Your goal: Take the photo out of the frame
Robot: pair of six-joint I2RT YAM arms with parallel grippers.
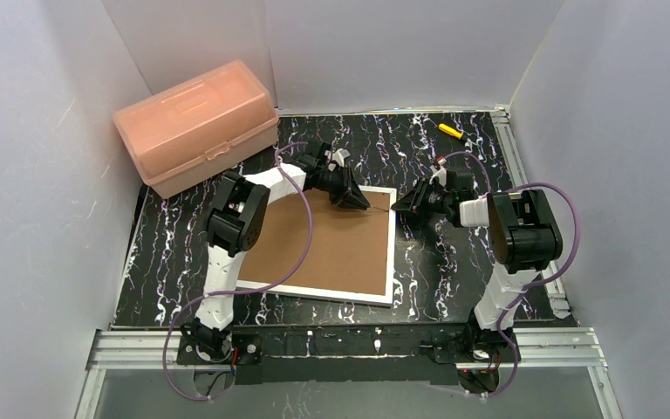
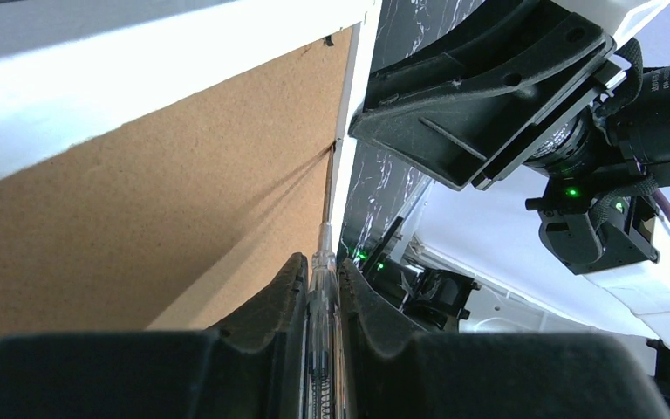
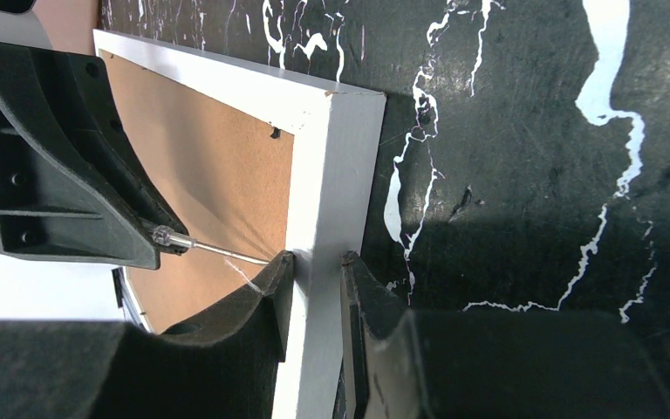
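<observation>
The picture frame lies back up, a brown backing board (image 1: 336,253) inside a white rim (image 1: 391,253); no photo shows. My left gripper is shut on a thin screwdriver (image 2: 324,240) with a clear handle. Its shaft reaches low over the board to the inner edge of the right rail; in the right wrist view my finger hides the tip. A dark tab (image 3: 275,133) sits by the far corner. My right gripper straddles the right rail, one finger on each side, the rail filling the gap; whether it clamps is unclear.
A closed pink box (image 1: 201,127) stands at the back left. The yellow-handled tool (image 1: 451,131) lies at the back right. Black marbled table (image 1: 427,271) is bare to the right of the frame.
</observation>
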